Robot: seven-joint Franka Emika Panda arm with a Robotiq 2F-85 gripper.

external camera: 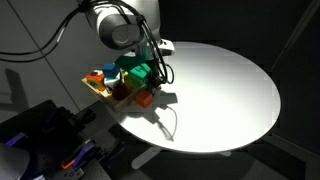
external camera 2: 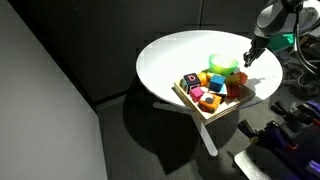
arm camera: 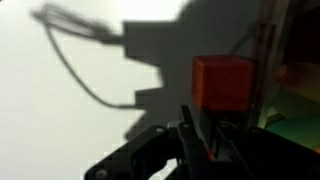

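A red block (external camera: pixel 144 98) sits on the white table beside the tray of blocks. In the wrist view the red block (arm camera: pixel 222 80) lies just beyond the dark fingers, close to the tray's side. My gripper (external camera: pixel 155 86) hangs above and slightly beyond the block and appears partly open. Its fingers are dark and hard to separate in the wrist view, and nothing shows clearly held between them. From the second exterior view, the gripper (external camera 2: pixel 248 60) is near the table's right side, by the green bowl (external camera 2: pixel 222 65).
A wooden tray (external camera 2: pixel 187 101) with several coloured blocks stands at the table's edge, next to the bowl. Most of the white table (external camera: pixel 220 95) is clear. Dark floor lies past its rim.
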